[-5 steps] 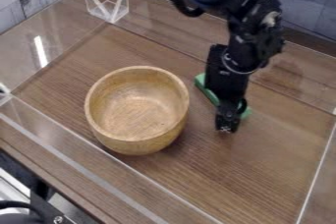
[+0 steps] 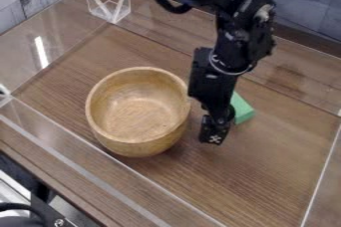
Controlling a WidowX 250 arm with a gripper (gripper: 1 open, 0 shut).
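My black gripper (image 2: 216,123) hangs low over the wooden table, just right of a tan wooden bowl (image 2: 127,92), its fingers open. Behind the fingers, on the right, lies a green block (image 2: 240,110), partly hidden by the gripper. I cannot tell whether the fingers touch it.
The wooden table (image 2: 266,171) is mostly clear at the front right and at the back left. A clear plastic object (image 2: 114,2) stands near the back left edge. The table's left edge shows at the lower left.
A second ago the gripper was further right over the green block. It moved left to the bowl's rim.
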